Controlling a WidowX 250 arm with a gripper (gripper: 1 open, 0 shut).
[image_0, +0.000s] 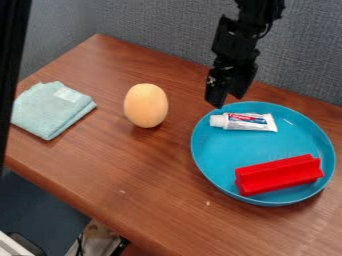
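Note:
My black gripper (225, 92) hangs over the back edge of a blue plate (261, 150), just above a toothpaste tube (243, 122) that lies on it; whether its fingers are apart is hard to make out. A red block-like object (278, 175) lies on the front part of the plate. An orange egg-shaped object (146, 106) stands on the wooden table left of the plate.
A folded pale teal cloth (54, 109) lies at the table's left edge. The wooden table (120, 180) is clear between cloth, egg and plate. A grey padded wall rises behind the table, and a dark post edges the left of the view.

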